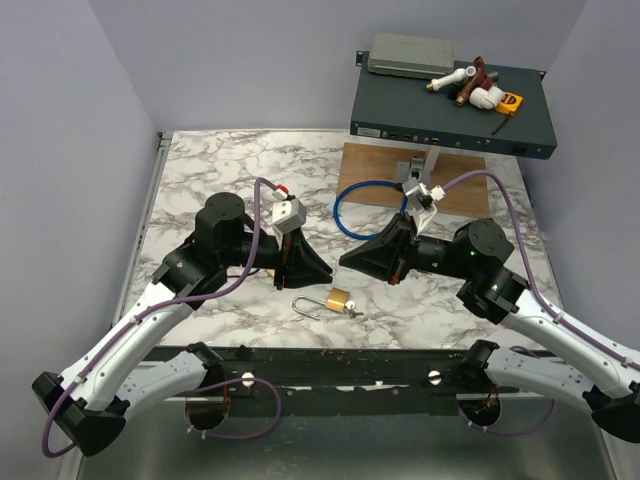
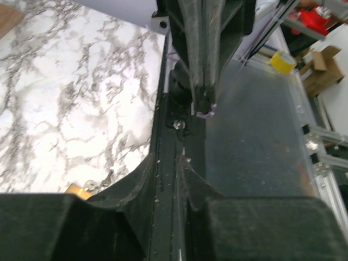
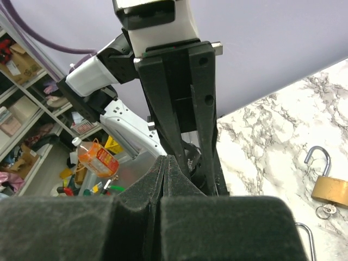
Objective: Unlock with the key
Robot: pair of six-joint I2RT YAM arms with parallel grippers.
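The brass padlock (image 1: pixel 340 299) lies on the marble table with its metal shackle (image 1: pixel 307 309) swung open to the left. Right beside its body are the small keys (image 1: pixel 353 313), on the table; another padlock's ring shows in the right wrist view. Behind and left of the lock hovers my left gripper (image 1: pixel 328 278), its fingertips (image 2: pixel 145 166) apart and the gap empty. Facing it from the right is my right gripper (image 1: pixel 345 263), shut, with nothing visible between its fingers. In the left wrist view, my left fingers partly cover the padlock (image 2: pixel 79 191).
A bent metal rod (image 3: pixel 309 237) lies nearer in the right wrist view. Part of a brass-coloured object (image 1: pixel 270 272) peeks out beneath my left arm. A blue hoop (image 1: pixel 345 220) and a wooden board (image 1: pixel 365 165) are farther back. Free table lies at the back left.
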